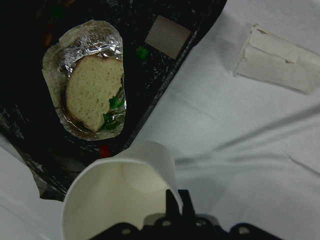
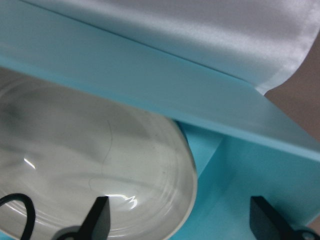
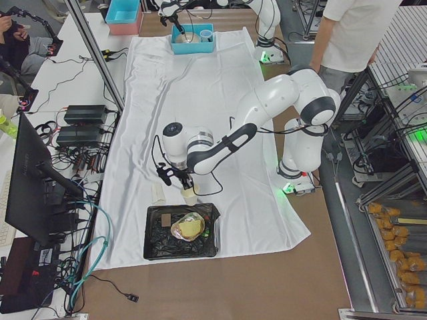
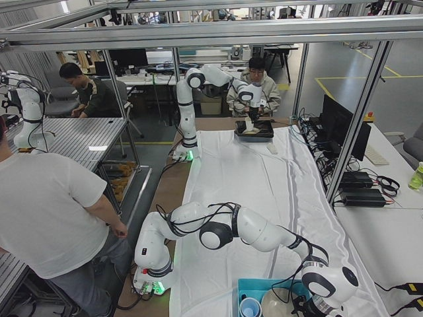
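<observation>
A white paper cup point(image 1: 100, 200) is held by my left gripper, shut on its rim, just beside the black tray point(image 3: 153, 247). In that tray a bread slice point(image 1: 92, 90) with green bits rests on foil, along with a brown square point(image 1: 167, 36) and small green and red bits. My right gripper stands open over a blue bin point(image 2: 260, 165) holding a glossy pale bowl point(image 2: 110, 155); a blue cup point(image 4: 250, 307) is also in the bin.
A flattened white carton piece point(image 1: 275, 60) lies on the white cloth point(image 3: 187, 100) beside the tray. The middle of the cloth is clear. A person stands beside the table.
</observation>
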